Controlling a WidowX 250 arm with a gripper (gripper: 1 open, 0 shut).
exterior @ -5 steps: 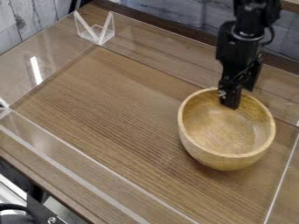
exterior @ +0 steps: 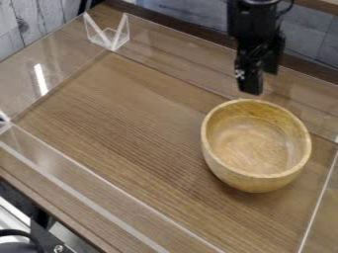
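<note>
A large wooden bowl (exterior: 255, 143) sits on the right half of the wooden table, and nothing shows inside it. My black gripper (exterior: 250, 84) hangs above and behind the bowl at the top right, its fingers pointing down and standing open, with no object visible between them.
A clear bracket-like piece (exterior: 110, 32) stands at the back left. The table's left and middle are otherwise bare. Dark clutter and a cable lie beyond the table's edge at the lower left corner.
My gripper has risen up and back, out from over the bowl's inside to behind its rim. The bowl stays where it was.
</note>
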